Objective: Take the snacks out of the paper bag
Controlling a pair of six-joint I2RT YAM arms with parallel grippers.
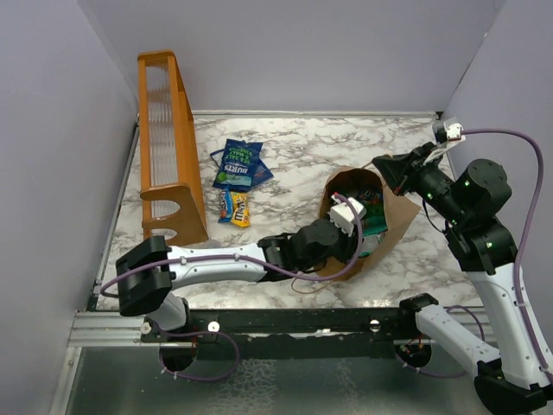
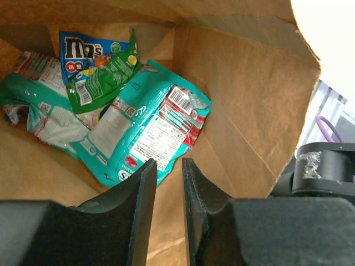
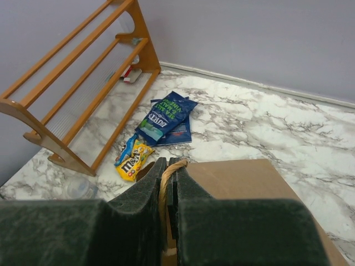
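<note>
The brown paper bag (image 1: pixel 399 216) lies with its mouth open, snacks inside. In the left wrist view I see a teal packet (image 2: pixel 158 133), a second teal packet (image 2: pixel 50 119), a green packet (image 2: pixel 105 83) and a blue M&M's packet (image 2: pixel 83 49). My left gripper is at the bag's mouth, its fingers apart and nothing between them. Pinched in my right gripper, which is shut, is the bag's twisted handle (image 3: pixel 164 191). On the table lie a Burts crisp packet (image 1: pixel 238 164), another dark blue packet (image 1: pixel 263 175) and a yellow M&M's packet (image 1: pixel 239 208).
A wooden rack (image 1: pixel 177 130) stands along the left side of the marble table (image 1: pixel 298 143). A clear round item (image 3: pixel 80 187) sits near its foot. Bare table lies behind the bag and between it and the loose packets.
</note>
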